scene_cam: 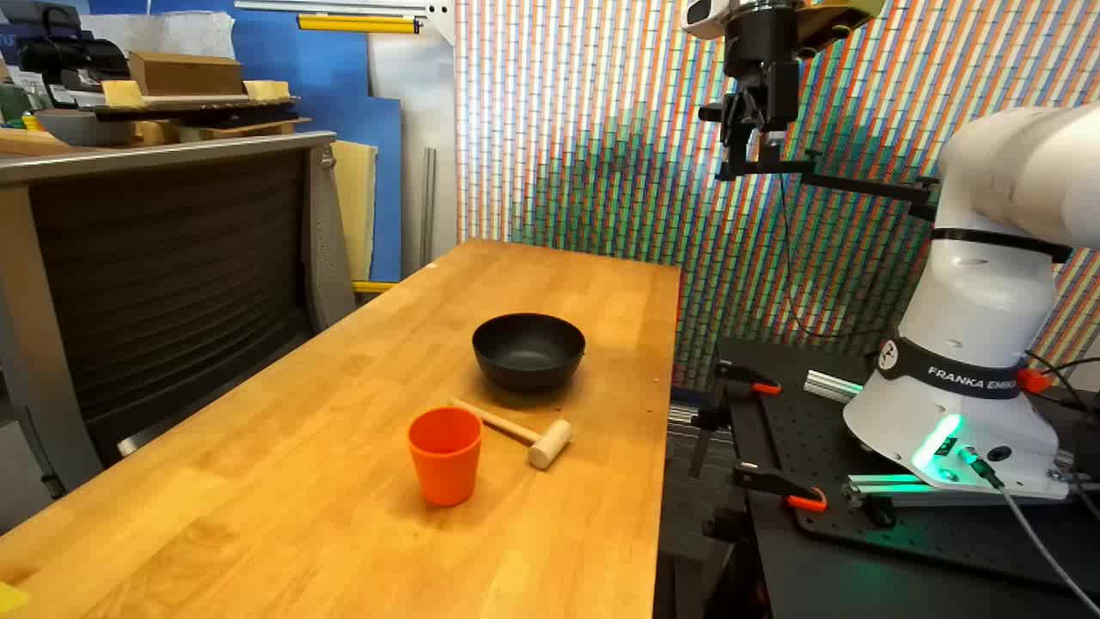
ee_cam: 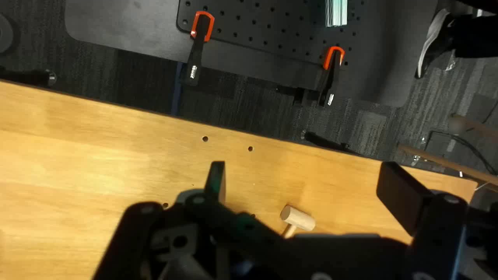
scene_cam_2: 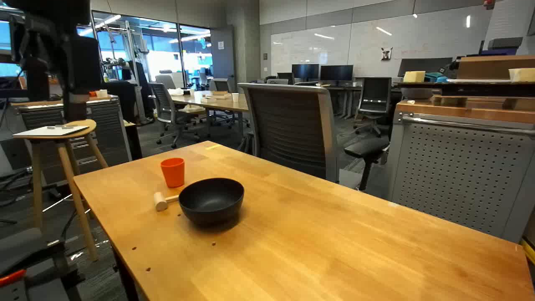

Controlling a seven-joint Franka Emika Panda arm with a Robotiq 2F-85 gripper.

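Note:
High above the right edge of the table, my gripper (scene_cam: 750,170) hangs well clear of everything on it. In the wrist view its two fingers (ee_cam: 401,198) are wide apart, so the gripper is open and empty. A black bowl (scene_cam: 528,352) rests upright on the wooden table. Close to it lies a wooden mallet (scene_cam: 552,444), its handle reaching toward the bowl. An upright orange cup (scene_cam: 445,459) stands next to the mallet. Only the mallet's head (ee_cam: 297,218) and a bit of handle show in the wrist view; the gripper body hides the bowl and cup there.
The wooden table (scene_cam_2: 351,241) is bare apart from these things. Beyond a gap lies the robot's dark mounting table (ee_cam: 126,28), with orange-tipped clamps (ee_cam: 198,46) on its edge. An office chair (scene_cam_2: 296,130) stands close along the table's other long side.

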